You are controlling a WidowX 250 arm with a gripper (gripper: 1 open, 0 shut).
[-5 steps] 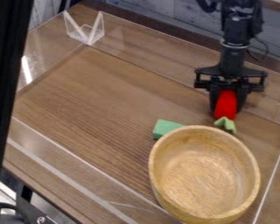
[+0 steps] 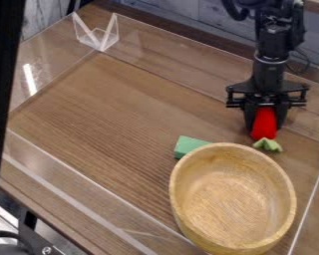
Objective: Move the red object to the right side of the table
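Observation:
The red object (image 2: 263,124), with a green end pointing toward the camera, is at the right side of the wooden table. My dark gripper (image 2: 263,113) reaches down over it from above, shut on its upper part. The fingers hide much of the red body. Whether its lower end touches the tabletop, I cannot tell.
A large tan bowl (image 2: 177,199) stands at the front right, just in front of the red object. Beside its back rim lies a small green block (image 2: 189,145). A clear plastic piece (image 2: 97,34) is at the back left. Bare wood (image 2: 116,115) fills the middle and left.
Gripper and red object moved slightly right and slightly lower in the view. The bowl, green block and plastic piece have stayed put.

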